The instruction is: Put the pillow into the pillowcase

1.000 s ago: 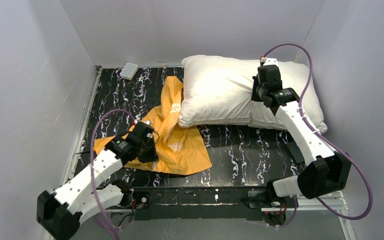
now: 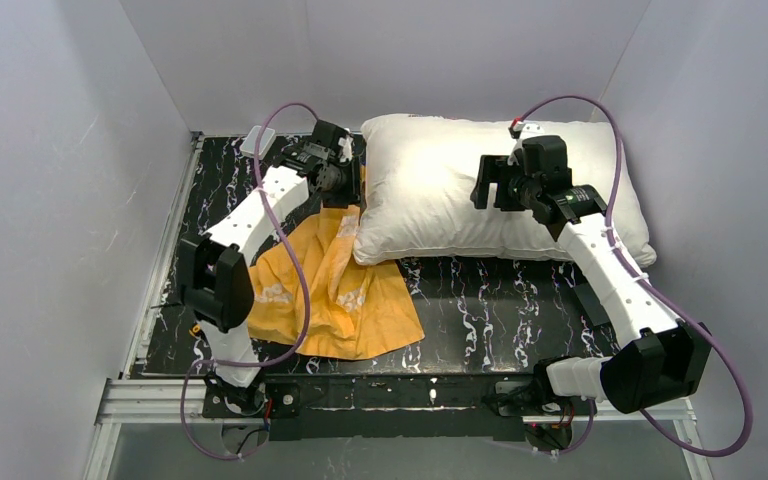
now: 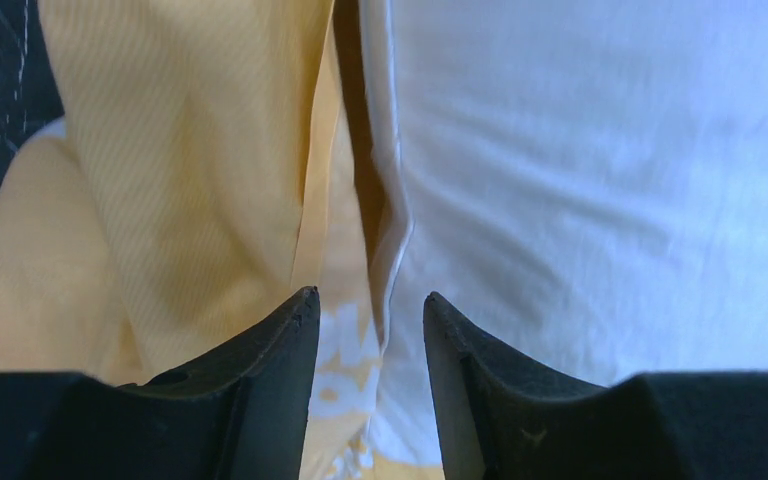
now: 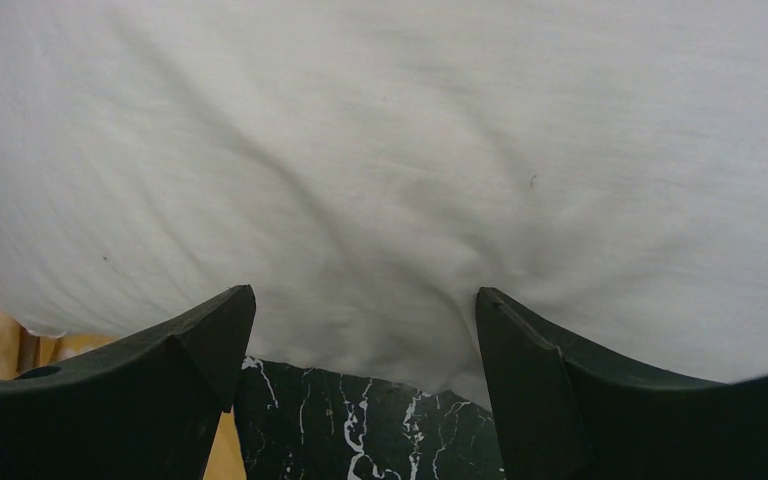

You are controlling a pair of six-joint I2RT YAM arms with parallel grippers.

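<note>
A plump white pillow (image 2: pixel 440 180) fills the back right of the table, its left end lying against or on the crumpled yellow pillowcase (image 2: pixel 350 320). My left gripper (image 2: pixel 342 190) is over the pillowcase's upper part at the pillow's left edge; in its wrist view the parted fingertips (image 3: pixel 370 305) sit above the seam between yellow cloth (image 3: pixel 190 180) and white pillow (image 3: pixel 600 190), nothing visibly held. My right gripper (image 2: pixel 495 185) stands open over the middle of the pillow, whose wrinkled cover (image 4: pixel 380 180) fills its wrist view.
The black marble tabletop (image 2: pixel 470 310) is clear in front of the pillow. A small white box (image 2: pixel 258 140) sits at the back left. A dark pad (image 2: pixel 590 305) lies at the right edge. Grey walls enclose the sides and back.
My left arm has swung from the front left toward the back, up to the pillow's left edge. My right gripper has shifted slightly left and toward the front, opening into view.
</note>
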